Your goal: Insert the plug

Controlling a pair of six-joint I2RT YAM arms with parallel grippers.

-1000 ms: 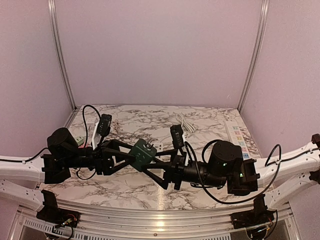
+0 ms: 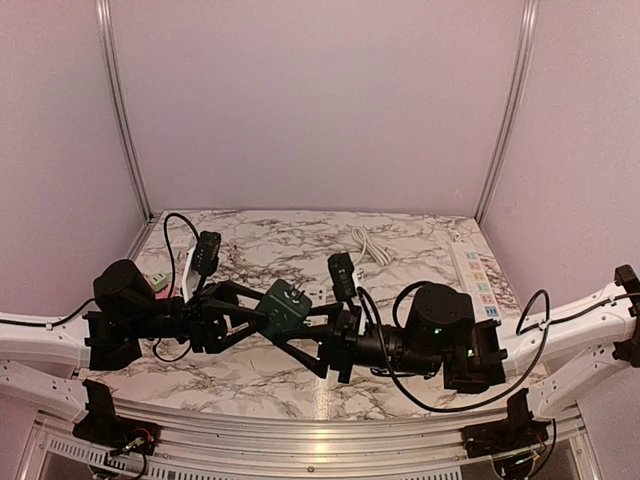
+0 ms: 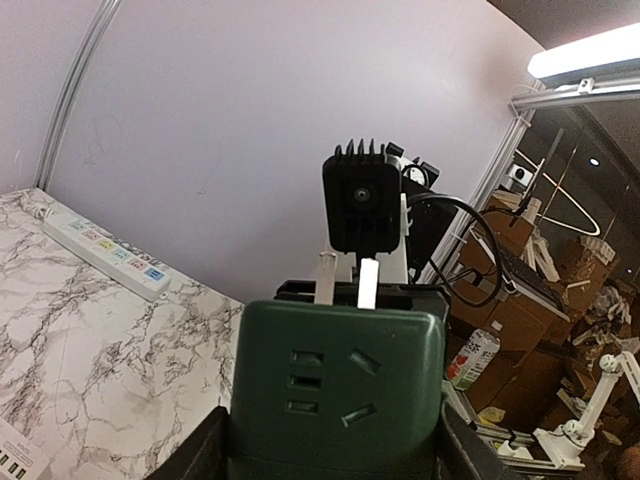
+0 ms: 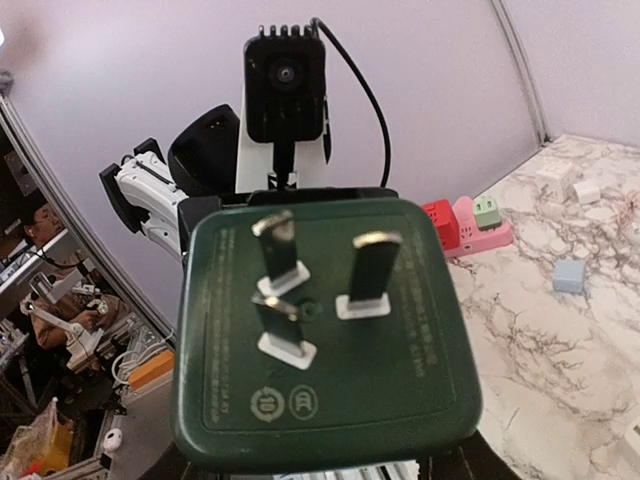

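Note:
A dark green plug adapter (image 2: 283, 310) is held up between the two arms at mid-table. My left gripper (image 2: 254, 311) is shut on it; in the left wrist view the socket face of the adapter (image 3: 335, 390) fills the lower middle. My right gripper (image 2: 302, 338) is around it from the right, its fingers part open; whether they touch it is unclear. The three-pronged face of the adapter (image 4: 325, 400) shows in the right wrist view.
A white power strip (image 2: 470, 272) lies along the right side, a coiled white cable (image 2: 368, 247) at the back. Pink and red sockets (image 4: 480, 235) and a small blue block (image 4: 568, 276) are on the left side. The back of the table is fairly clear.
My right gripper has moved left toward the adapter over the last second and sits slightly lower. The left arm is nearly still.

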